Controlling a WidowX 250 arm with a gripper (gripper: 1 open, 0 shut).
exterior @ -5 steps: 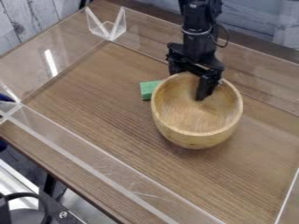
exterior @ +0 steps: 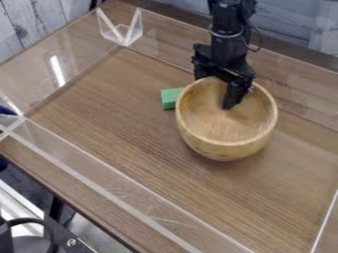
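Note:
A large wooden bowl point(exterior: 223, 128) sits on the wooden table point(exterior: 106, 138) right of centre. My black arm comes down from the top, and my gripper point(exterior: 227, 91) is at the bowl's back rim, reaching inside it; whether its fingers are open or shut, or hold the rim, I cannot tell. A small green block point(exterior: 171, 99) lies just left of the bowl, partly beside its rim.
Clear plastic panels mark the left and right of the table. A clear V-shaped piece stands at the back left. Black cables lie at the bottom left corner, off the table's edge. The front and left middle are clear.
The gripper and bowl have shifted very slightly; the bowl sits a little differently against the green block. Little else has changed.

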